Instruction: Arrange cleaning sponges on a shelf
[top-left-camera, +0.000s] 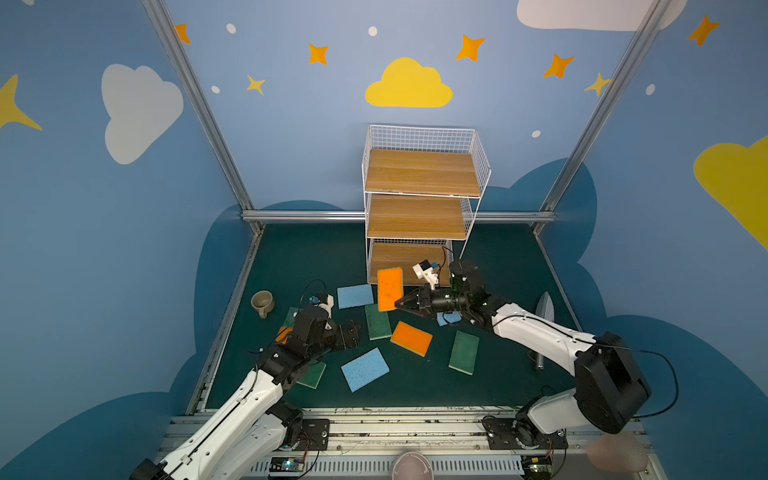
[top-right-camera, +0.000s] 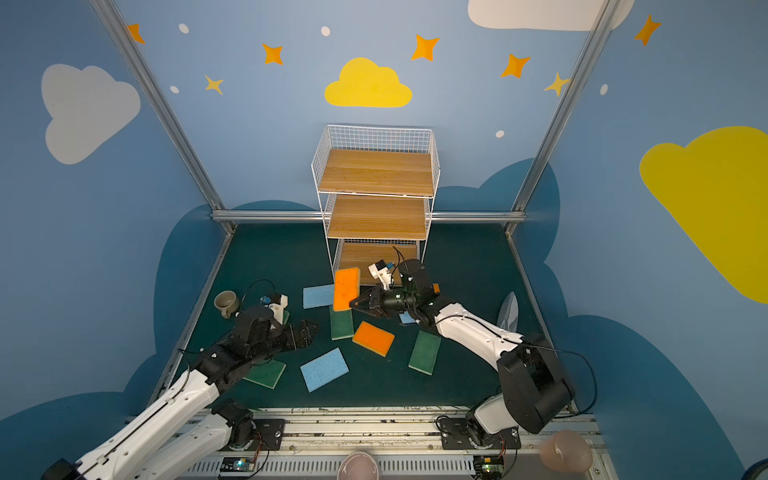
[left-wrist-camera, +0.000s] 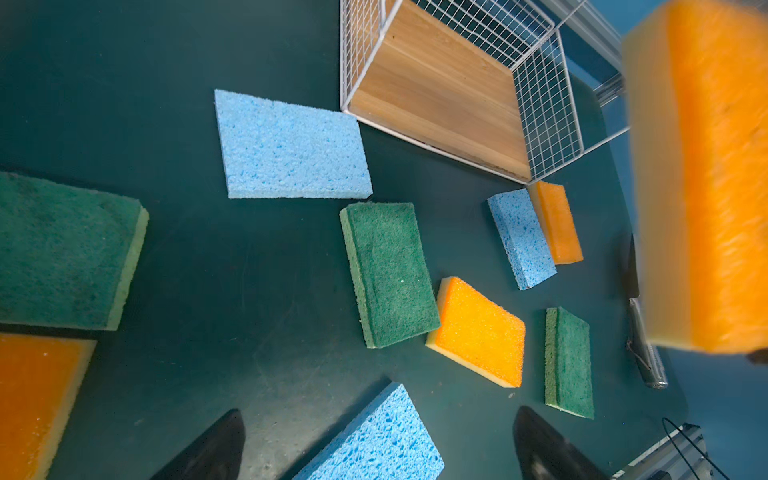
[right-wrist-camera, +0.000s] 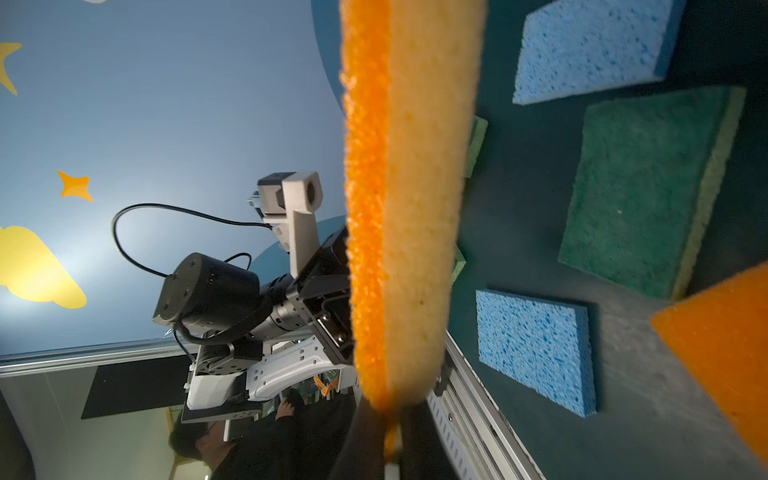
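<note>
My right gripper (top-left-camera: 404, 302) is shut on an upright orange sponge (top-left-camera: 390, 284) in front of the three-tier wire shelf (top-left-camera: 424, 172), whose wooden boards are empty. In the right wrist view that sponge (right-wrist-camera: 408, 200) fills the middle, its pale side showing. My left gripper (top-right-camera: 304, 334) hangs open over the lower sponges; in the left wrist view the held sponge (left-wrist-camera: 696, 176) is at upper right. Blue (left-wrist-camera: 292, 148), green (left-wrist-camera: 388, 272) and orange (left-wrist-camera: 480, 336) sponges lie spread on the dark floor.
A mug (top-left-camera: 262, 302) stands at far left. A grey elongated object (top-right-camera: 509, 312) lies at far right, partly behind the right arm. The floor either side of the shelf is fairly clear.
</note>
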